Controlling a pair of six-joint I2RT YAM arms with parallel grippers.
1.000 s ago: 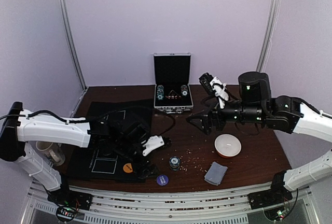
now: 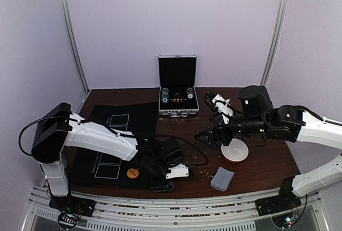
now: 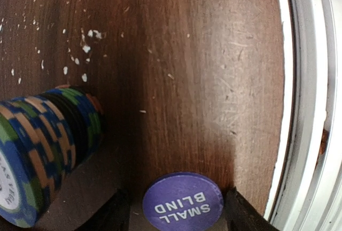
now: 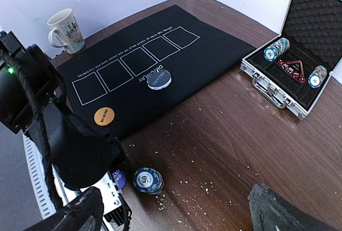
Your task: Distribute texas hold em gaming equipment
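The purple small blind disc (image 3: 183, 201) lies on the wood between the fingers of my left gripper, which is part open with a finger close on either side of it. Beside it stands a stack of blue-patterned chips (image 4: 148, 181). On the black mat (image 2: 140, 114) rest an orange big blind disc (image 4: 104, 116) and a clear dealer disc (image 4: 159, 79). At the back, the silver case (image 2: 178, 105) stands open, with chip stacks (image 4: 277, 49) and red dice (image 4: 293, 70) inside. My right gripper (image 2: 209, 137) hovers empty over the table, its fingers (image 4: 278, 209) wide apart.
A white bowl (image 2: 234, 149) and a grey cloth (image 2: 222, 178) occupy the right side. A mug (image 4: 66, 31) stands by the mat's left edge. White crumbs (image 3: 85, 48) are scattered near the chip stack. The metal rail (image 2: 176, 209) borders the front edge.
My left arm has moved right and toward the front, bringing its gripper down around the purple disc. The chip stack is now hidden from above. My right arm has lowered slightly.
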